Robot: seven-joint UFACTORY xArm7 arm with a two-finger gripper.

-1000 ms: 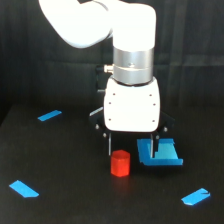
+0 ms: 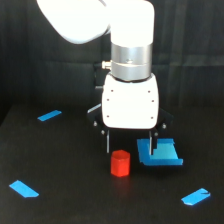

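Note:
A small red block (image 2: 120, 163) stands on the dark table, a little right of the middle. To its right lies a light-blue tray (image 2: 172, 161), partly behind my hand in this view. My gripper (image 2: 130, 144) hangs over this area with its two dark fingers wide apart. It is open, and nothing shows between the fingers. The block appears just below and inside the left finger. How far the fingertips stand above or behind the block, I cannot tell.
Blue tape strips mark the table at the back left (image 2: 49, 115), front left (image 2: 23, 189) and front right (image 2: 195, 197). Bare dark table lies left of the block and in front of it.
The arm and hand have shifted very slightly left. The red block and the blue tray have not moved.

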